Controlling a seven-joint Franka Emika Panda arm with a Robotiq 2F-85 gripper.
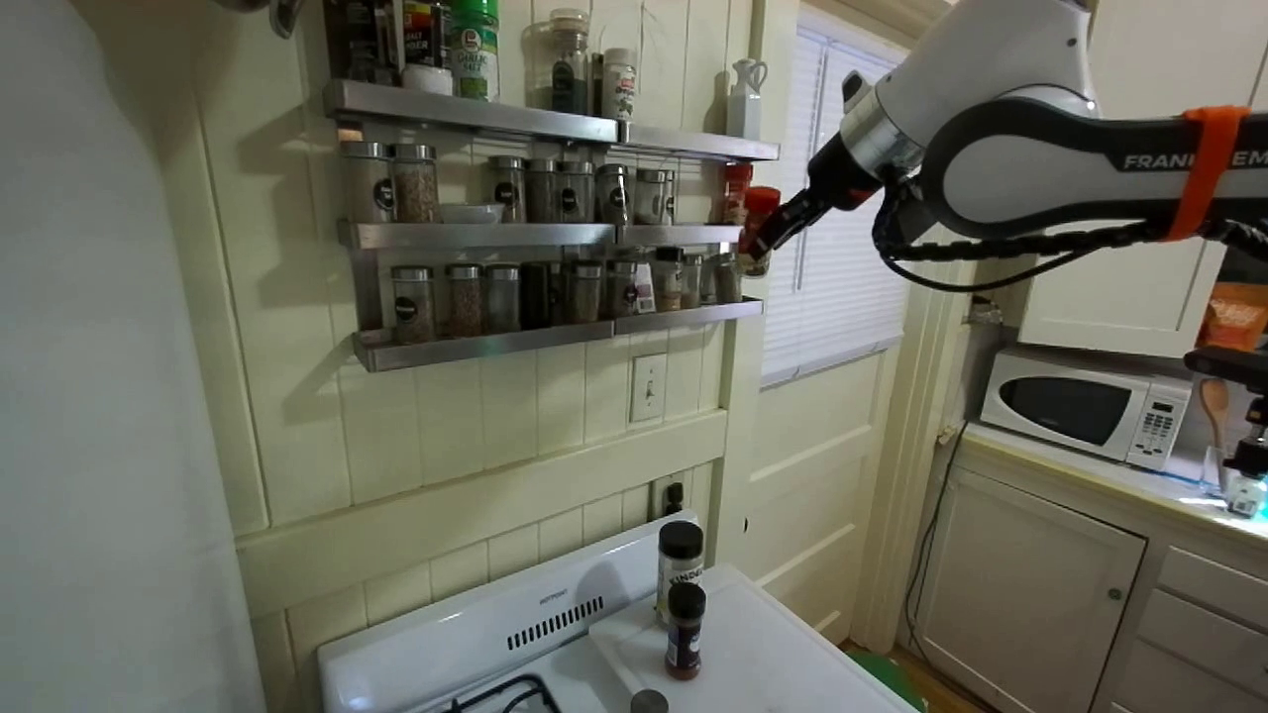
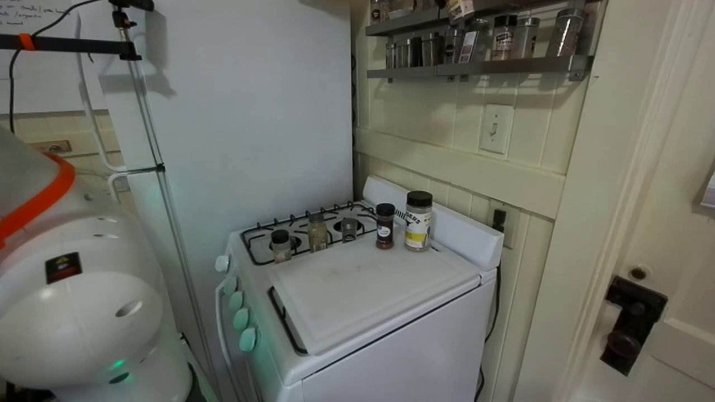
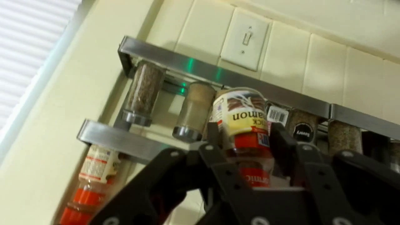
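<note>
In the wrist view, a cinnamon stick jar with a red and yellow label is clasped between the two black fingers of my gripper. From exterior view 1, the red-capped jar hangs off the right end of the spice rack, in front of the shelves, with my gripper shut on it. Another red-capped jar stays at the right end of the middle shelf; its red cap also appears low on the left of the wrist view.
Glass spice jars line the bottom shelf and fill much of the others. Below, a white board on the stove bears two black-capped bottles, with mostly bare surface in front. A window blind is close beside the arm.
</note>
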